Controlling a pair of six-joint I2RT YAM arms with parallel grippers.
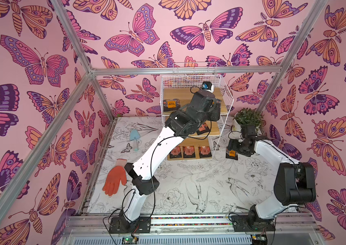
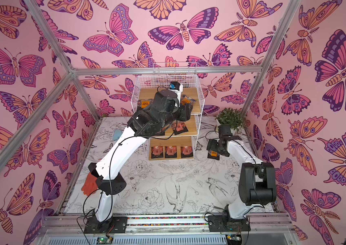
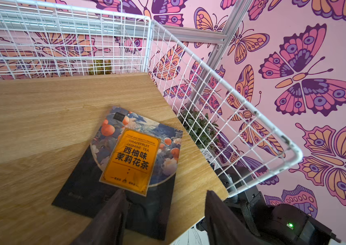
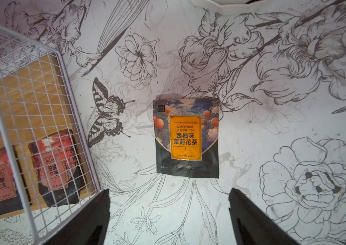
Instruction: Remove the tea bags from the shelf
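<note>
On the top board of the wire shelf [image 1: 189,94] lies a grapefruit jasmine tea bag [image 3: 136,151], dark with an orange label, near the right front edge. My left gripper is open at its near end. One finger overlaps the bag's lower part in view, the other stands right of it; contact cannot be told. Another orange-label bag [image 1: 171,105] sits at the top board's left. Red-pink tea bags [image 2: 172,152] rest on the bottom board, with a few partly hidden on the middle one. My right gripper is open above a jasmine bag [image 4: 186,138] flat on the table.
White wire sides [image 3: 238,106] fence the top board; its front is open. A potted plant [image 1: 248,117] stands right of the shelf. An orange glove [image 1: 115,179] and a blue trowel [image 1: 134,136] lie at the left. The table's front middle is clear.
</note>
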